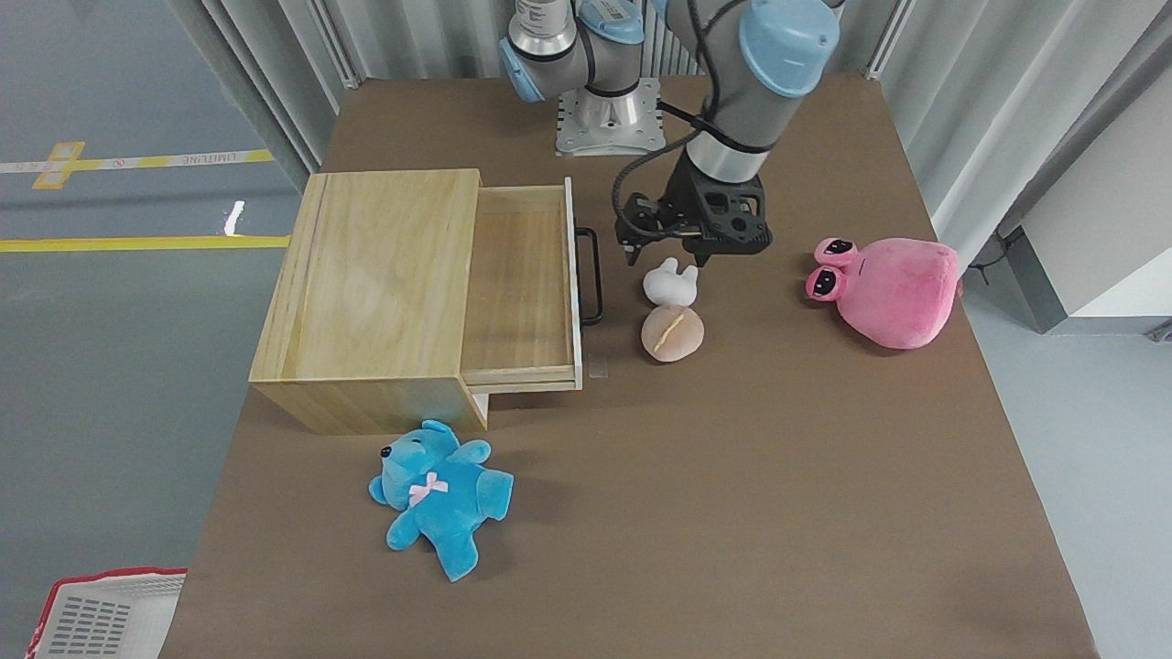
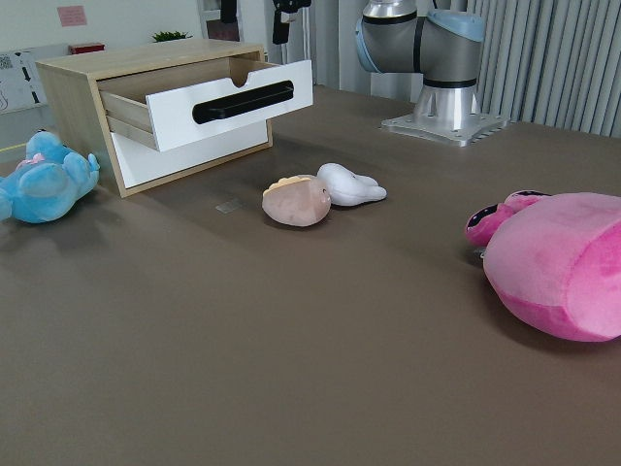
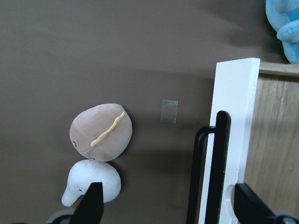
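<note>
My gripper (image 1: 667,247) hangs above the small white plush (image 1: 670,284), beside the pulled-out wooden drawer (image 1: 516,286) with its black handle (image 1: 596,280). A beige round plush (image 1: 672,334) touches the white one. In the wrist view both fingertips stand wide apart at the bottom edge, with the white plush (image 3: 93,179) at lower left and the drawer's white front (image 3: 236,107) at right. The gripper is open, with nothing seen held between its fingers.
A pink plush (image 1: 901,291) lies to the right, a blue bear (image 1: 439,505) in front of the cabinet (image 1: 363,286). The table (image 1: 769,494) is clear at front right.
</note>
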